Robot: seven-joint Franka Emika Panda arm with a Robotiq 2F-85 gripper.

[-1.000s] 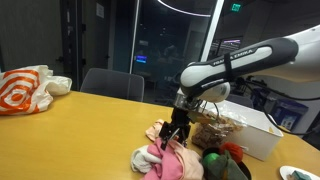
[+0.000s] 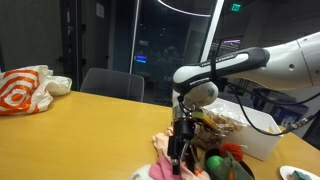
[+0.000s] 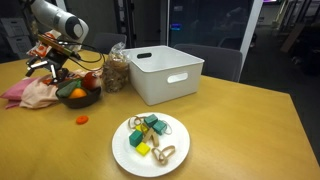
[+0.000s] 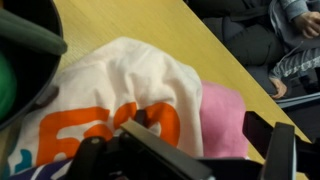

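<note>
Pink, white and peach cloths lie in a loose heap; the pink cloth (image 2: pixel 161 170) shows beneath my gripper (image 2: pixel 180 158) in exterior view 1. From the other side, exterior view 2 has the gripper (image 3: pixel 45 70) low over the pink cloth (image 3: pixel 38 94), beside a dark bowl. In the wrist view, a white cloth with orange lettering (image 4: pixel 125 85) lies under the open gripper, and a pink cloth (image 4: pixel 222 120) borders it. The fingers stand wide apart. Whether their tips touch the cloth is hard to tell.
The dark bowl (image 3: pixel 92 98) holds colourful items right beside the heap. A bag of brown material (image 3: pixel 117 70) and a white bin (image 3: pixel 160 82) stand behind. A plate (image 3: pixel 122 150) carries several small things. An orange-white bag (image 2: pixel 28 88) sits far left; the table between is clear.
My gripper has come down and slightly right in exterior view 1, closer over the cloth heap, and covers more of it. The bowl and the bags stay where they were.
</note>
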